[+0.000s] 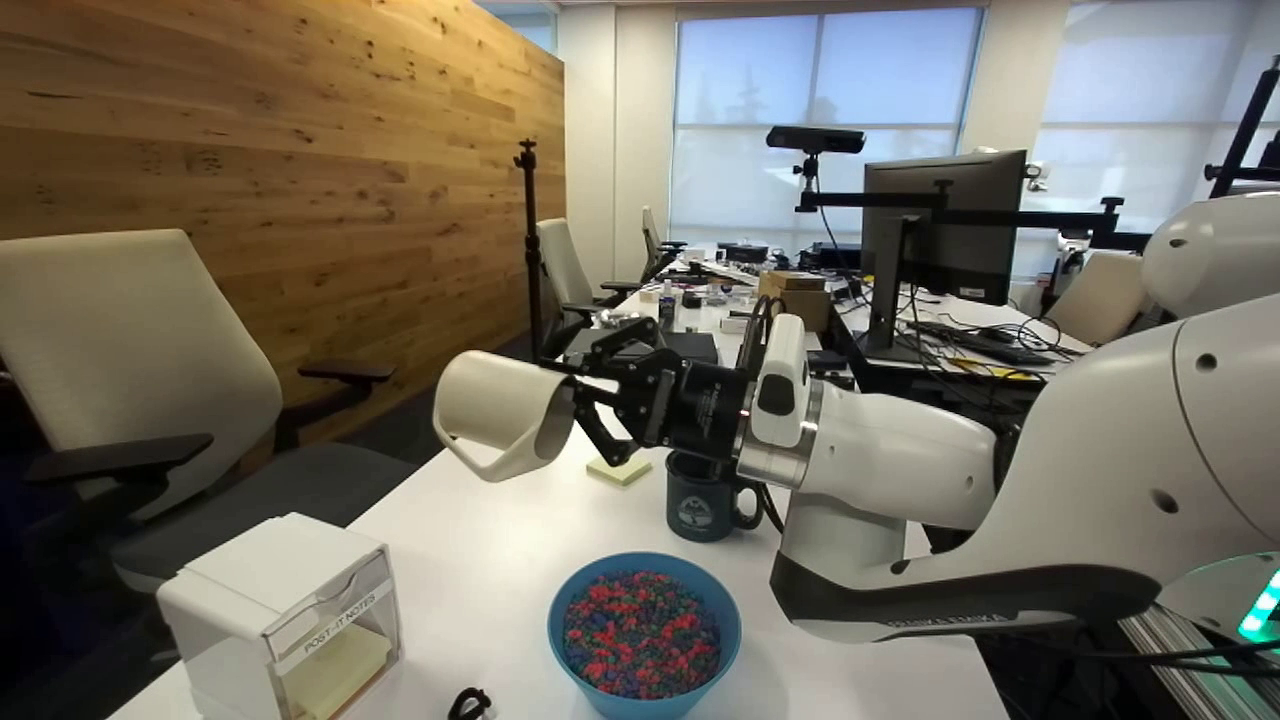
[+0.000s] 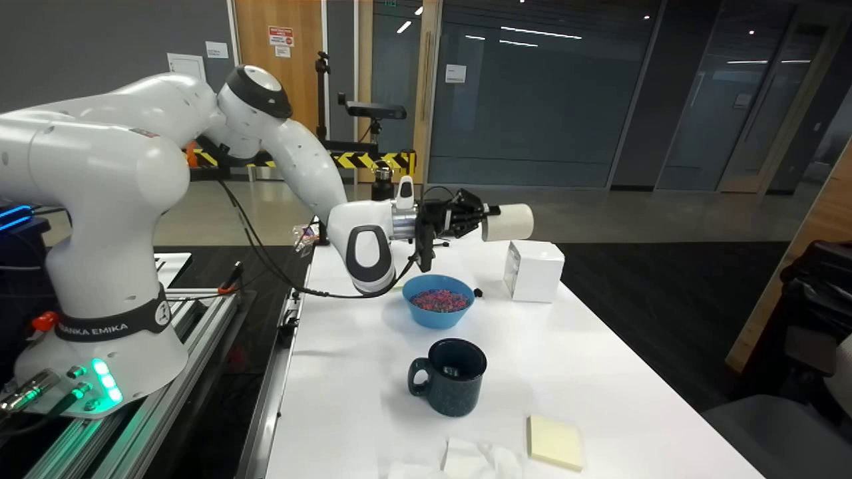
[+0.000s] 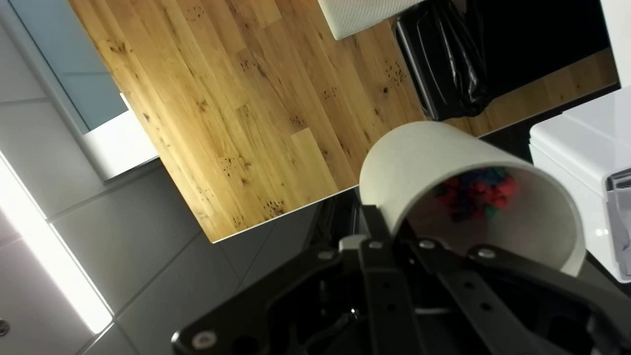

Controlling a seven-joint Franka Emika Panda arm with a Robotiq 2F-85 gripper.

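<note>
A cream-coloured cup [image 1: 494, 408] is held high above the table, lying tilted on its side, with my gripper [image 1: 571, 396] shut on its rim. Inside the cup [image 3: 408, 168], the wrist view shows a small heap of red, blue and green bits [image 3: 482, 192]. Lower down on the table stands a blue bowl [image 1: 644, 564], filled with the same sort of coloured bits [image 1: 642, 636]. From exterior view 2 the cup [image 2: 508, 223] is out past the bowl [image 2: 435, 319], towards the white box. The far fingertip is partly hidden by the cup.
A white Post-it dispenser [image 1: 282, 612] stands near the table's edge. The dark mug [image 2: 452, 379], a yellow note pad [image 2: 555, 442] and crumpled white tissue [image 2: 479, 460] lie on the other side of the bowl. Bare tabletop [image 2: 607, 367] stretches along the chair side.
</note>
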